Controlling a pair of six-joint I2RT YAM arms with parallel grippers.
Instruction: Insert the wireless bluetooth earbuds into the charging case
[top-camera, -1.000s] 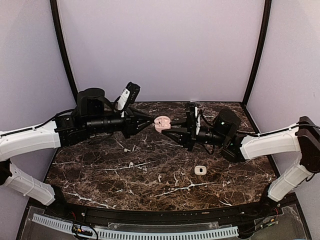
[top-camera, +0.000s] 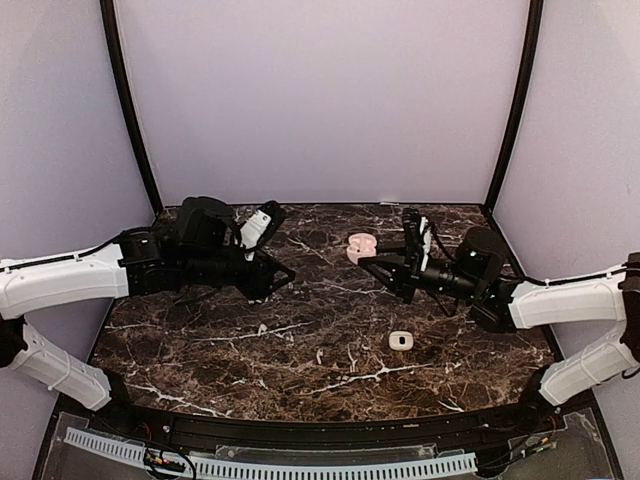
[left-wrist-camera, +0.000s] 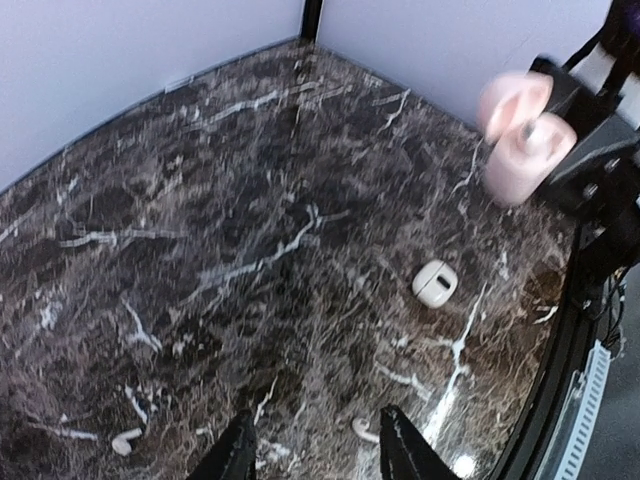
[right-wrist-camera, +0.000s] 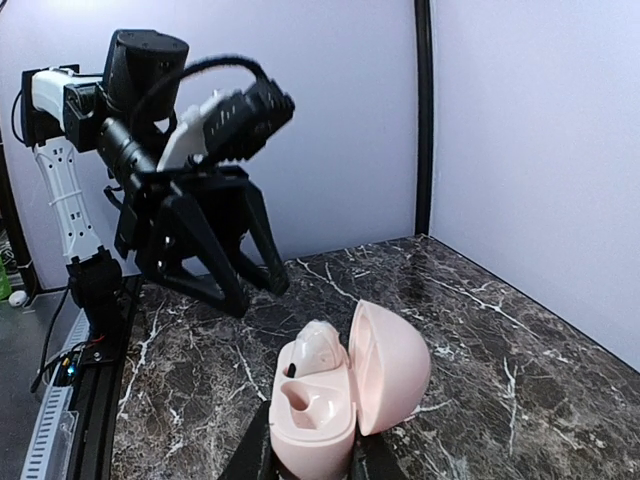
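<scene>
The pink charging case (right-wrist-camera: 310, 420), lid up, is held upright by my right gripper (top-camera: 370, 262); in the right wrist view one earbud (right-wrist-camera: 318, 345) sits in one slot, the other slot looks empty. My left gripper (top-camera: 279, 281) is open, apart from the case at its right, pointing down toward the table. A small white earbud (left-wrist-camera: 124, 441) lies on the marble at lower left of the left wrist view; another small white piece (left-wrist-camera: 362, 430) lies near that gripper's fingertips.
A white square object with a dark centre (top-camera: 401, 341) lies on the front right of the marble table. Walls bound the back and sides. The table middle is mostly free.
My left gripper has moved left and down, away from the case. My right gripper has moved right with the case in it.
</scene>
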